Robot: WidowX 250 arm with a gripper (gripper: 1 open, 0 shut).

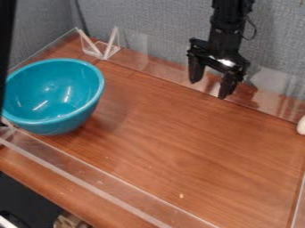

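Observation:
The black gripper (211,73) hangs at the back of the wooden table (197,165), near the grey wall, its dark fingers spread apart with nothing visible between them. A large teal bowl (53,98) sits at the left side of the table, well apart from the gripper.
A clear plastic piece (100,44) stands at the back left corner. A small white object (300,125) is cut off at the right edge. The middle and front of the table are clear.

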